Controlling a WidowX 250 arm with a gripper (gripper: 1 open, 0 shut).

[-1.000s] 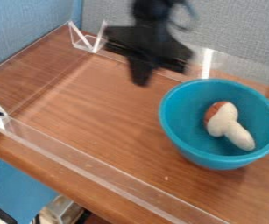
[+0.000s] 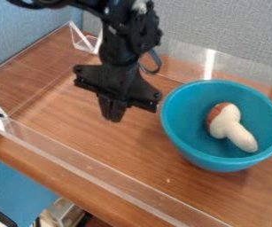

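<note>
My gripper hangs over the wooden tabletop at the centre, fingers shut with nothing seen between them. To its right sits a turquoise bowl holding a toy mushroom with a white stem and reddish cap.
The wooden table has clear low edging along its sides and grey textured walls behind. Free wood lies left of and below the gripper. Blue objects and clutter sit off the table at the lower left.
My gripper has come down and toward the camera, from high at the back to lower over the middle of the table. The bowl and mushroom have not moved.
</note>
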